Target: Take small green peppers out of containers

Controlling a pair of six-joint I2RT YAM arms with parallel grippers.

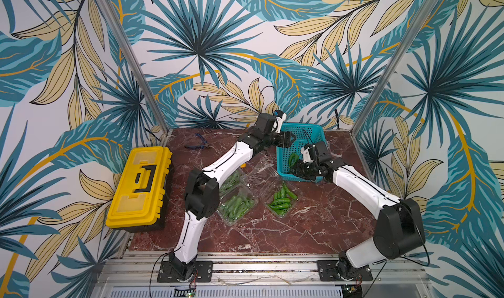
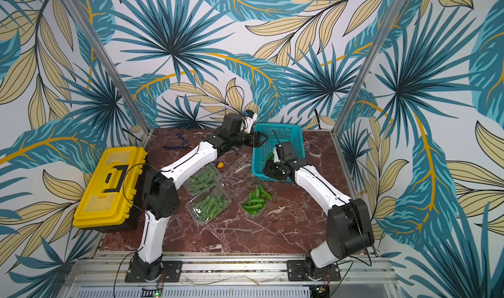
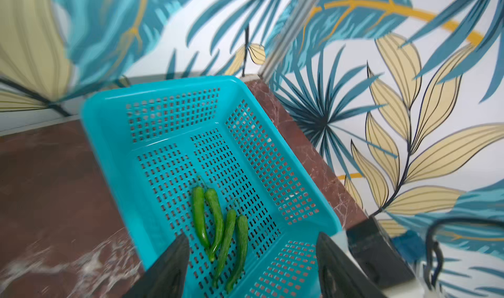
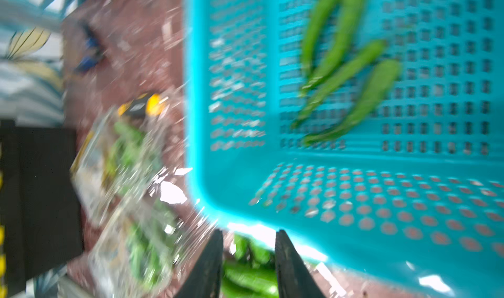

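Several green peppers lie on the floor of the teal basket. My left gripper is over the basket's left side, its fingers wide apart with nothing seen between them. My right gripper is at the basket's near edge, fingers part open, with nothing seen held. An open clear container of peppers sits in front of the basket. Two clear packs of peppers lie to its left, partly behind my left arm in the top left view.
A yellow toolbox stands at the left. Blue pliers and a small yellow object lie on the marble table. The front right of the table is clear.
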